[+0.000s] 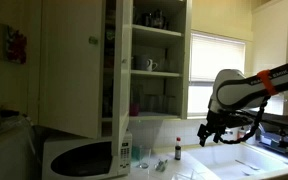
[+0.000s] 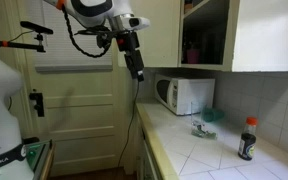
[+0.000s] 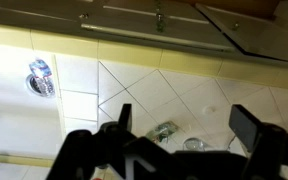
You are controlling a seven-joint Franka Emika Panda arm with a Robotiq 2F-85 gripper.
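In the wrist view my gripper stands open, its two dark fingers wide apart and nothing between them. Below it on the white tiled counter [image 3: 134, 90] lie a small greenish item [image 3: 162, 131] and what looks like a clear glass [image 3: 196, 144]. A dark bottle with a red cap [image 2: 248, 140] stands upright on the counter in the second exterior view. The gripper is high above the counter, well apart from these things.
A white microwave [image 1: 84, 155] sits at the counter's end, under a tall cabinet with its door [image 1: 72, 70] swung open. Mugs and glasses fill the shelves. Left in the wrist view is a sink with a drain [image 3: 40, 86]. Much of the counter is bare.
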